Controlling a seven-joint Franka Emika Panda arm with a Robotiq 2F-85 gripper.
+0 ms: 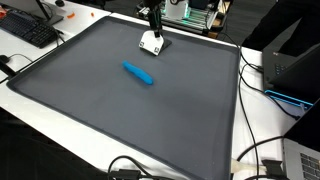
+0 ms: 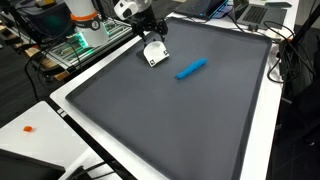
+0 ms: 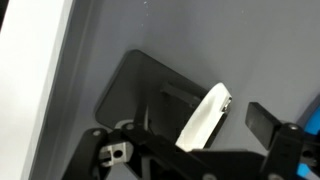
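Near the far edge of the grey board, a white piece [image 1: 151, 42] stands tilted on a dark flat base [image 3: 130, 92]. It has a rounded top and small dark marks at its lower corners in exterior view 2. My gripper [image 2: 148, 36] is just behind and above it. In the wrist view, the open gripper has its fingers apart, with the white piece [image 3: 206, 115] seen edge-on between them. Whether either finger touches it, I cannot tell. A blue elongated object [image 1: 138, 73] lies on the board nearby; only its edge shows in the wrist view.
Most of the grey board [image 2: 160, 120] is bare. A keyboard [image 1: 28, 28] lies off its left side in exterior view 1. Cables and a laptop [image 1: 300, 158] are beyond the right side. A small orange item [image 2: 28, 128] rests on the white table.
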